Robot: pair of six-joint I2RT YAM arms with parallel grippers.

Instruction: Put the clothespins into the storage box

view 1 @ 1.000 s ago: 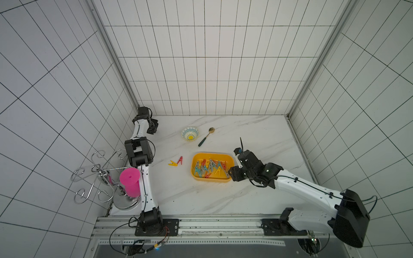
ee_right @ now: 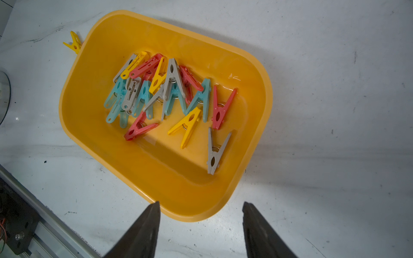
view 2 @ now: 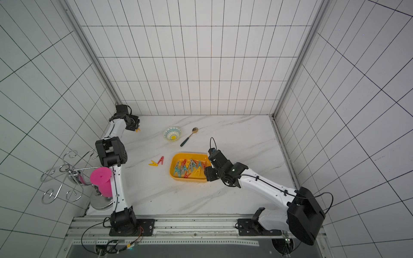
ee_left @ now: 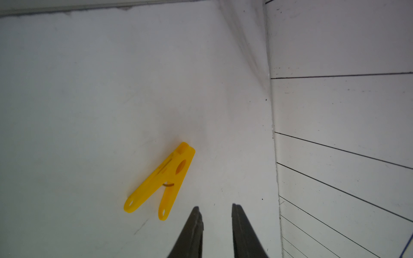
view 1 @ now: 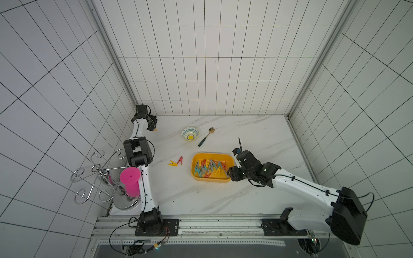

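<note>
The yellow storage box [ee_right: 253, 124] holds several red, yellow, teal and grey clothespins in a loose heap. Outside it, to its left, a yellow clothespin [view 1: 173, 163] and a red clothespin [view 1: 180, 160] lie on the table. Another yellow clothespin [ee_left: 160, 180] lies alone at the far left, mostly hidden by the left arm in the top views. My left gripper is part open above the table beside that clothespin, with nothing between its fingers. My right gripper is open and empty over the box's right end.
A patterned bowl [view 1: 189, 133] and a spoon [view 1: 206, 136] lie behind the box. A pink cup [view 1: 130, 180] hangs on a metal rack [view 1: 103, 175] close by the left arm. Tiled walls bound the table; its right side is clear.
My left gripper has shifted slightly back and left, uncovering part of the far yellow clothespin. The right arm has moved slightly left. The clothespins that showed before have not moved.
</note>
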